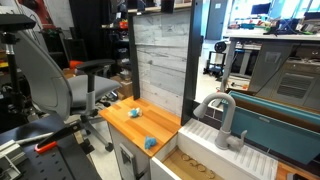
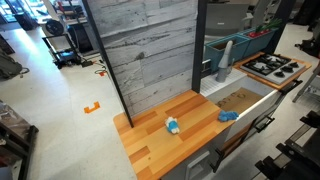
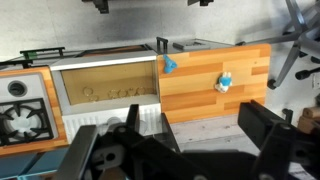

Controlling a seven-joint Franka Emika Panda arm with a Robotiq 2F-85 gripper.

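In the wrist view my gripper stands open above the counter, its dark fingers wide apart and nothing between them. A small blue thing lies at the edge of the wooden counter, beside the drawer. Farther along the wood is a blue-and-white thing. Both show in exterior view 2 too: the blue one close to the drawer, the blue-and-white one toward the middle of the wood. The drawer stands pulled out, with a few small ring-like shapes inside, too small to name.
A grey faucet rises behind the drawer, next to a white ribbed drainer. A tall panel backs the wooden counter. A stove sits at the far end. Bare wood surrounds the two small things.
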